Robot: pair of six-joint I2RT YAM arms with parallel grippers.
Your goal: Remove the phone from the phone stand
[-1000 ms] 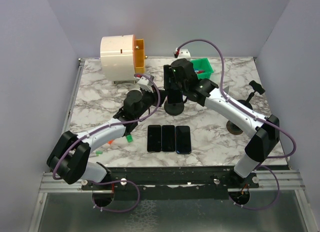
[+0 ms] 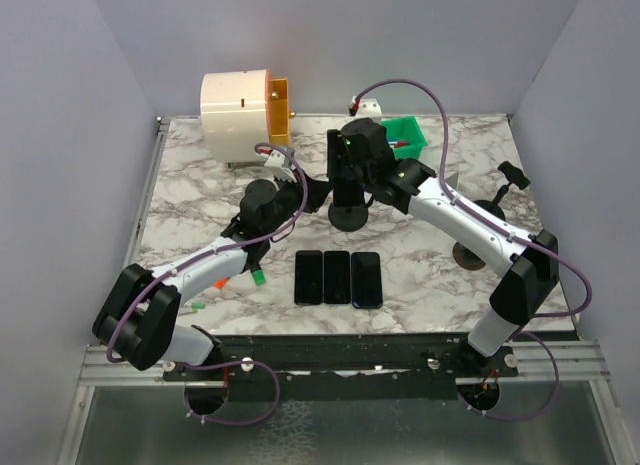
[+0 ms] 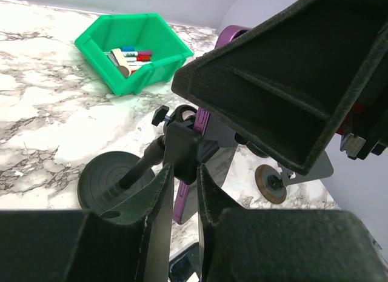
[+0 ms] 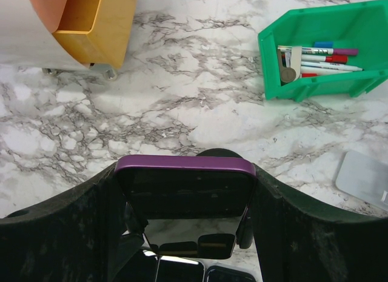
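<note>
The dark phone [image 2: 348,193], edged in purple [image 4: 185,163], stands in a black phone stand whose round base [image 3: 100,179] rests on the marble table. My right gripper is shut on the phone, a finger at each side near its top edge. Beside it, my left gripper is shut with its fingertips on the black side clamp [image 3: 180,150] of the stand. How far that clamp stands off the phone's side is hard to tell. In the left wrist view, a right gripper finger [image 3: 267,82] covers the phone's upper part.
Behind stands a green bin [image 4: 327,51] with several markers. A white drum with an orange drawer [image 2: 278,110] is at the back left. Several dark phones [image 2: 337,277] lie flat in front of the stand. Another black stand [image 2: 470,255] is at right.
My left gripper has moved a little to the left, away from the phone. The right arm and the stand's base have stayed put.
</note>
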